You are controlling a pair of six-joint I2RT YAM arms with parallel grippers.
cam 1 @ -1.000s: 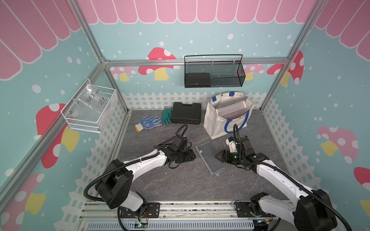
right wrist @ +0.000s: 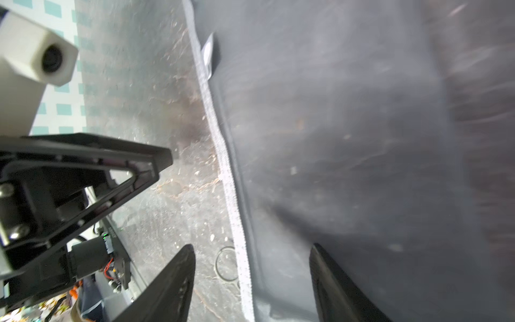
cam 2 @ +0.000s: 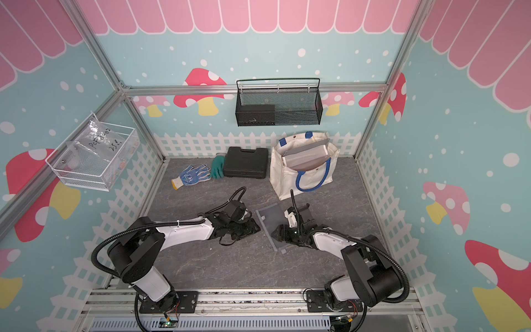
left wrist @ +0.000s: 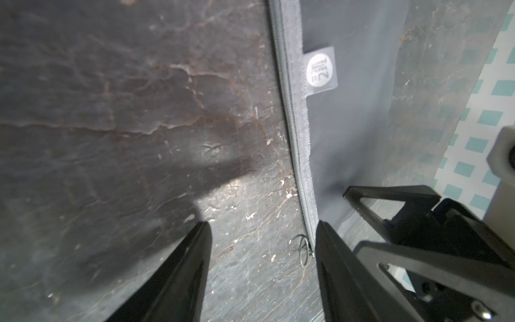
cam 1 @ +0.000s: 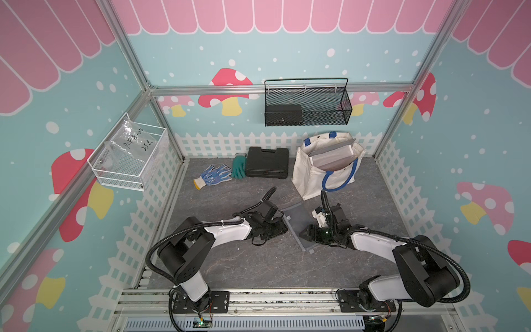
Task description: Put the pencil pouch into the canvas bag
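Flat on the dark floor lies the grey, see-through pencil pouch point(cam 1: 297, 217), its zipper edge facing left and a small white tag point(left wrist: 320, 69) beside the zipper. The left gripper is open just off that zipper edge, near the end with a ring pull point(left wrist: 304, 251). My right gripper hangs open over the pouch's near part, its fingers on either side of the zipper strip point(right wrist: 228, 179); whether they touch it cannot be told. Behind, the white canvas bag point(cam 1: 305, 174) with blue handles stands upright, mouth open, a pale box-like insert inside.
Left of the bag sit a black case point(cam 1: 267, 163), a green glove point(cam 1: 238, 166) and a blue patterned glove point(cam 1: 215, 175). A black mesh basket point(cam 1: 326, 113) hangs on the back wall, a white wire basket point(cam 1: 119, 183) on the left. Front floor is clear.
Both grippers have moved in towards the pouch: the left one to the right, the right one leftward and nearer the front, now covering part of it. The pouch and bag look unmoved.
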